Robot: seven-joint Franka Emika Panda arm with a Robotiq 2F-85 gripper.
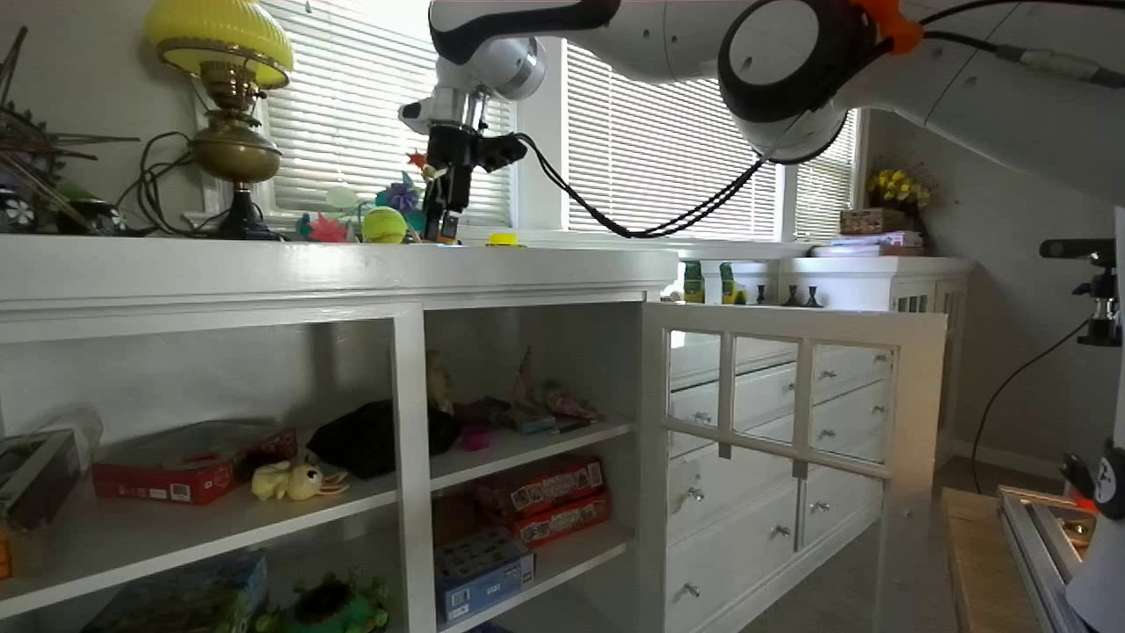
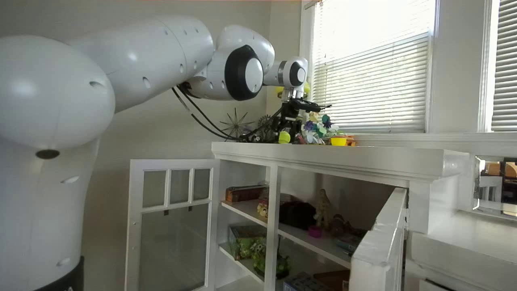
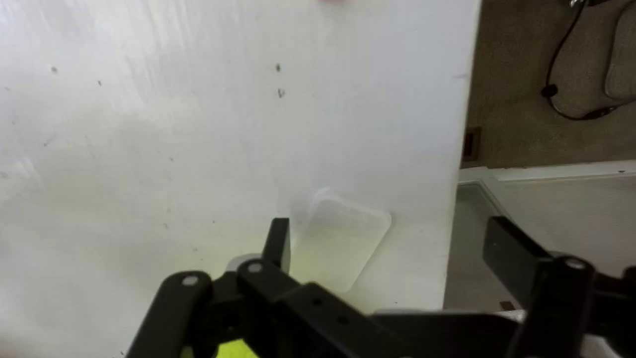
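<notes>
Just over the white cabinet top (image 3: 179, 149), my gripper stands open, pointing down near the front edge. Nothing is gripped between its fingers. In the wrist view, a pale, clear flat piece (image 3: 343, 244) lies on the surface beside the left finger (image 3: 278, 243), partly hidden by the gripper. The other finger (image 3: 510, 259) extends past the cabinet edge in that view. A yellow-green tennis ball (image 1: 382, 225) rests close to the gripper; exterior view 2 also shows the ball (image 2: 284, 138) by the fingers.
A yellow cup (image 2: 339, 141) and colourful paper flowers (image 2: 317, 128) stand on the top near the gripper. Farther left is a brass lamp (image 1: 234, 153). Below, the cabinet door (image 1: 780, 390) hangs open beside shelves holding boxes and toys.
</notes>
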